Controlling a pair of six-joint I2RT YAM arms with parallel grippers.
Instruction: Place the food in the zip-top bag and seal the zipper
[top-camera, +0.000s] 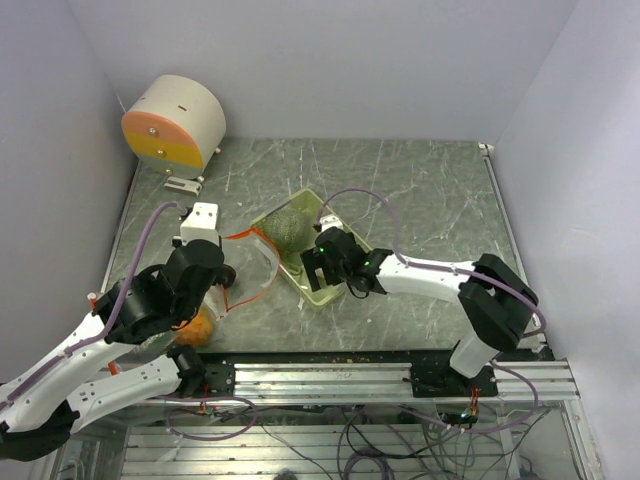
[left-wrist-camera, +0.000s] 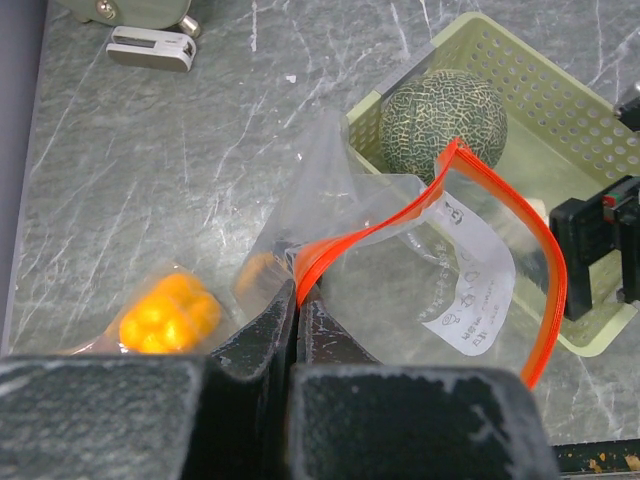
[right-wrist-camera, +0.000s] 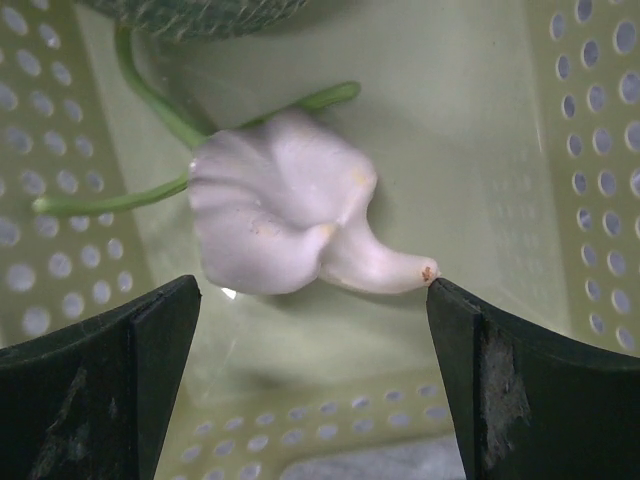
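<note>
My left gripper is shut on the orange zipper edge of the clear bag, whose mouth gapes toward the basket. Through clear film, a yellow pepper-like food shows to the left. In the green basket a pale garlic-shaped food lies over green stems. Above it my right gripper stands open; the garlic is in view between and beyond the fingers, its narrow tip close to the right one. A netted melon rests at the basket's other end.
Perforated basket walls surround the right gripper closely. At the back left stands a rounded cream bin, with a small grey-white block near it. The table right of the basket is clear.
</note>
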